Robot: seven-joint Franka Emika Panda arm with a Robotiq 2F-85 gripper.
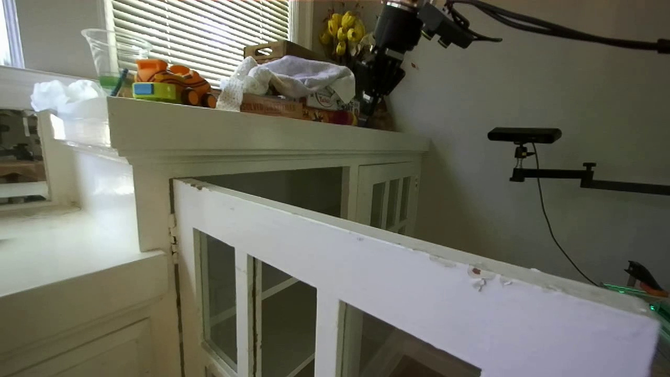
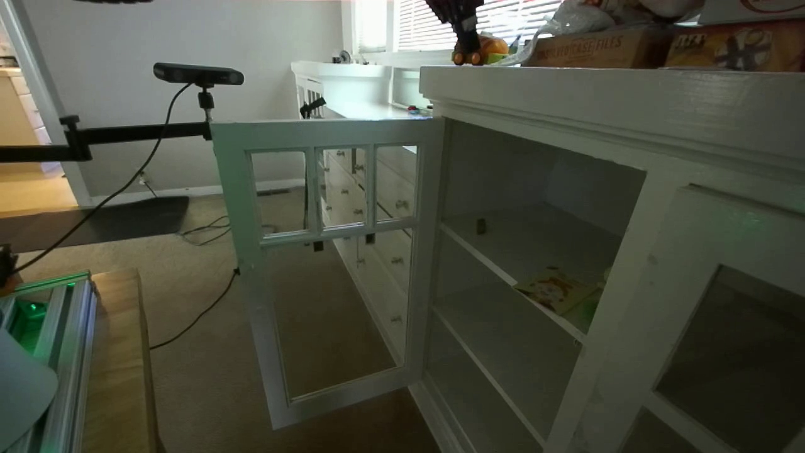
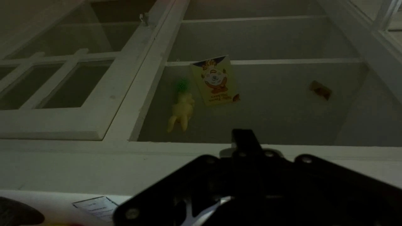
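Observation:
My gripper (image 1: 367, 113) points downward by the cabinet's top in exterior view 1. In the wrist view its dark fingers (image 3: 245, 141) stand together, shut, with nothing visible between them. Beyond them is the open cabinet (image 3: 286, 147). On one shelf lie a yellow figure with a green top (image 3: 182, 107), a yellow card with a printed character (image 3: 214, 81) and a small brown item (image 3: 321, 90). All three are clear of the fingers. The gripper (image 2: 468, 56) hangs at the top edge of exterior view 2.
The white cabinet door (image 1: 402, 239) stands swung out, its glass panes showing. An orange toy vehicle (image 1: 176, 81), a clear cup (image 1: 113, 53), a cloth (image 1: 308, 72) and boxes (image 1: 273, 106) crowd the cabinet's top. A wooden-topped table (image 2: 117, 340) stands across the floor.

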